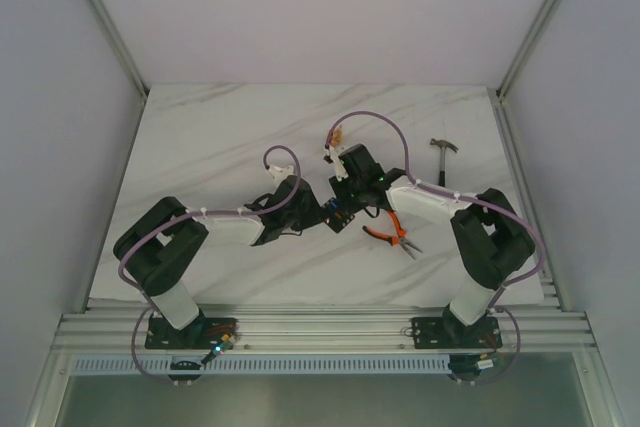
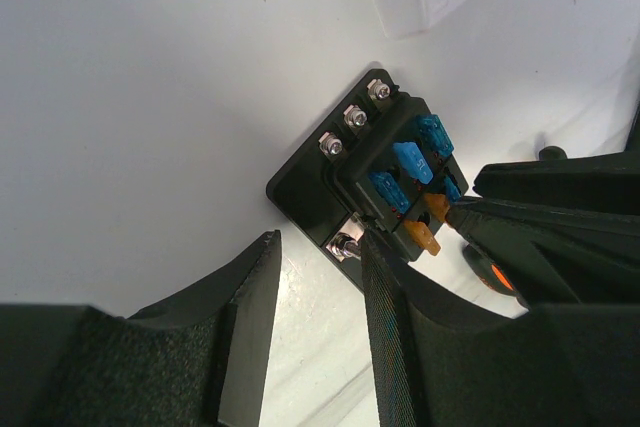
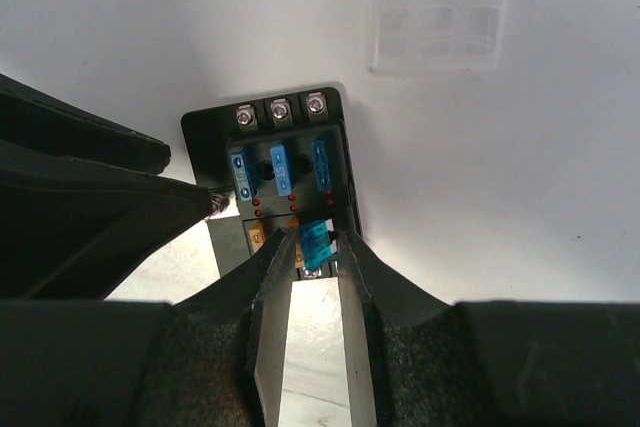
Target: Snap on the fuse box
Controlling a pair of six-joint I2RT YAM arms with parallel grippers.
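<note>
The black fuse box (image 3: 213,137) (image 2: 299,185) sits on the white table between both grippers, holding blue and orange fuses and a row of bolts. My left gripper is low at one end of it, fingers part open with a small space between the tips. My right gripper is open over the box, its fingertips either side of a blue translucent piece (image 3: 314,245); whether they touch it is unclear. In the right wrist view the other gripper's dark fingers cover the box's left side.
A clear plastic case (image 3: 435,9) lies beside the box. Orange-handled pliers (image 1: 395,238) and a hammer (image 1: 442,160) lie to the right. The table's left and back areas are mostly clear.
</note>
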